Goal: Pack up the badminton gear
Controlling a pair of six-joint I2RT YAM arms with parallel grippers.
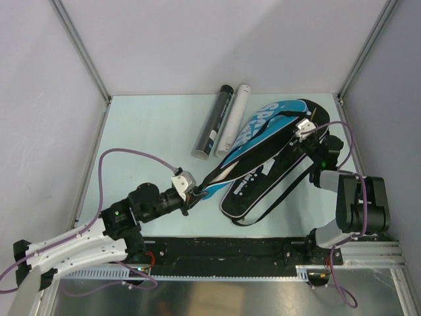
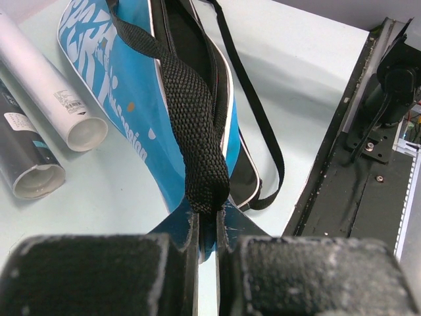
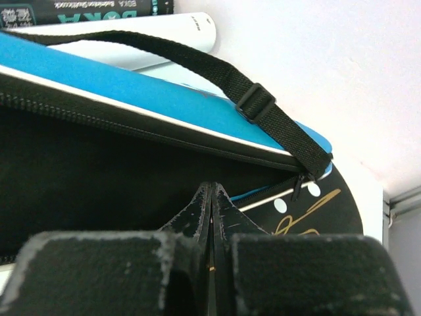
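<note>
The blue bag lies long and slanted on the table, its zipped mouth gaping. My left gripper is shut on the bag's near end, with the black strap bunched above its fingers. At the far end my right gripper is shut, nothing between its fingertips, above the dark mouth of the bag. The zipper pull hangs at the corner below the strap end, up and to the right of those fingertips and apart from them. Beneath the bag shows a black racket cover.
A dark tube and a white tube lie side by side left of the bag. Bare table stretches over the left side. A wall rises close behind the bag's far end.
</note>
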